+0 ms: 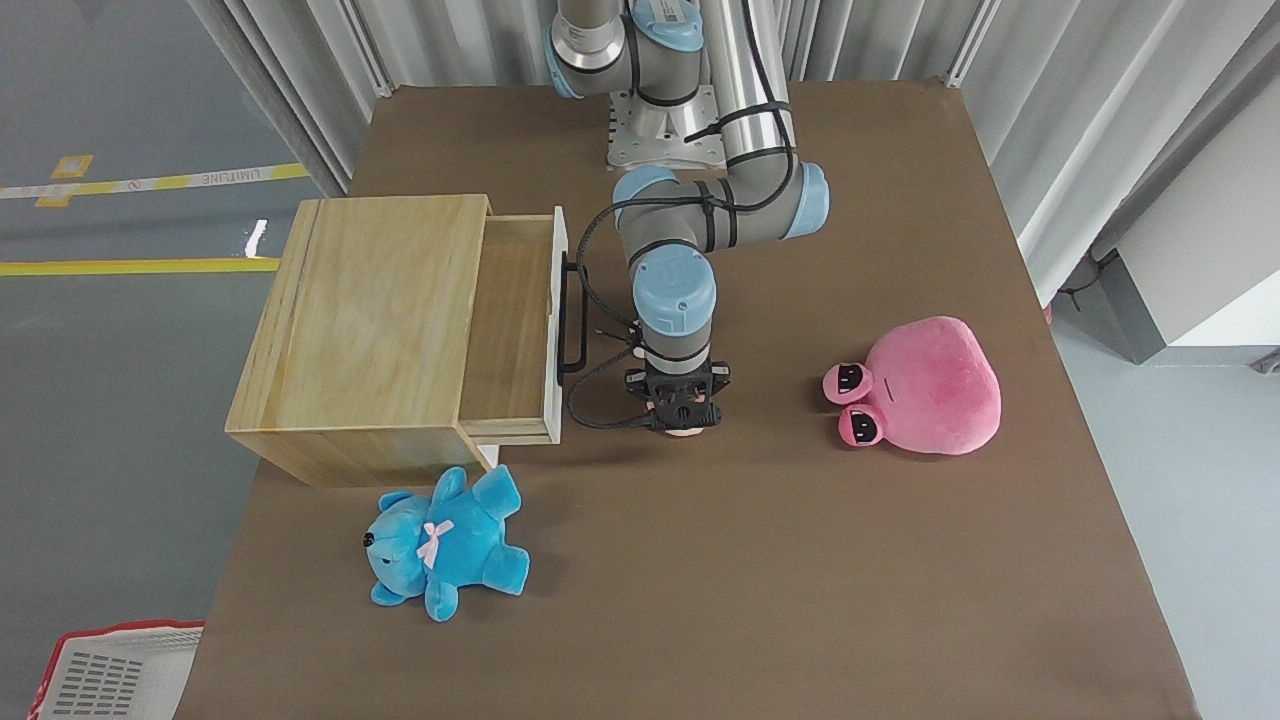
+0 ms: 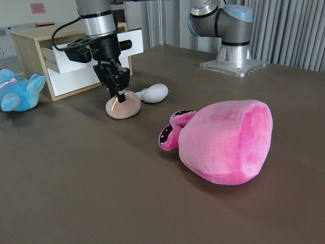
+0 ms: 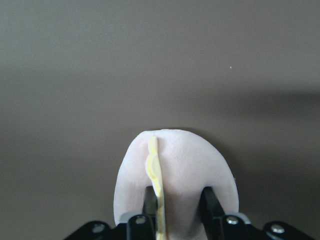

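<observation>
My gripper is down on a pale pink plush with a yellow strip, in front of the open drawer. In the wrist view its fingers press into the plush; whether they are closed on it I cannot tell. A white rounded plush part lies beside it in the left view. In the front view the gripper hides most of it.
A wooden box with its drawer open stands left. A blue bear lies front left, a pink plush right. The front middle of the table is clear.
</observation>
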